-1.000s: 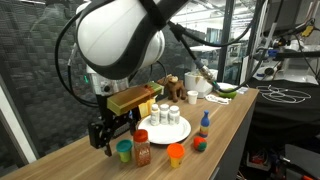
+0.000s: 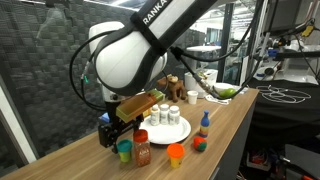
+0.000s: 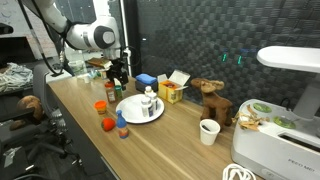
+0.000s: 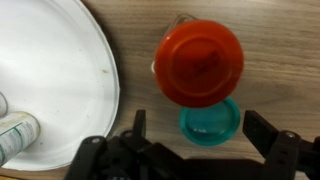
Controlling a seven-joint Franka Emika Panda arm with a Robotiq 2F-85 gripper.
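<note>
Low over the left part of the table, my gripper stands open above a green cup (image 4: 211, 122). In the wrist view the cup shows between the two fingers, with no contact that I can make out. The same green cup (image 2: 125, 150) appears below the arm in exterior view 1. Right beside it is a jar with a red-orange lid (image 4: 199, 63), seen from the side as a red shaker-like jar (image 2: 142, 148). An orange cup (image 2: 176, 154) sits a little further right.
A white plate (image 4: 50, 80) carries several white bottles (image 2: 174, 114). Near the table edge are a blue bottle (image 3: 121, 117) and a red object (image 3: 108, 124). A toy deer (image 3: 214, 102), a white mug (image 3: 209, 131) and a white appliance (image 3: 285, 145) stand farther along.
Over the last second my gripper has shifted slightly to the right and lower in exterior view 1, closer above the green cup. The objects on the table have stayed put.
</note>
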